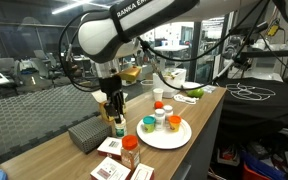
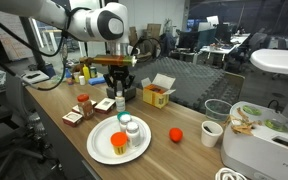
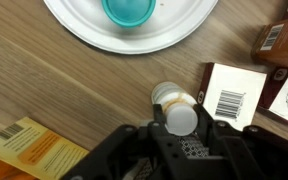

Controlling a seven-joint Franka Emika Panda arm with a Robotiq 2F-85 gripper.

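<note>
A small white bottle [image 2: 121, 104] with a white cap stands on the wooden table beside the white plate [image 2: 96, 142]. From above, the wrist view shows its round cap [image 3: 181, 120] between the two fingers of my gripper. The fingers are parted around the cap, and whether they touch it cannot be made out. In exterior view 1 the black gripper [image 1: 115, 112] points down at the bottle's top and hides part of it. A teal cup [image 3: 129, 10], an orange cup [image 2: 119, 143] and white cups [image 2: 132, 130] stand on the plate.
Near the bottle lie small white boxes [image 1: 111, 147] and a red-lidded jar [image 1: 130, 151]. Behind are a dark grey box [image 1: 92, 134] and a yellow box [image 2: 157, 96]. A red ball [image 2: 176, 134] and white cup [image 2: 212, 133] lie beyond the plate.
</note>
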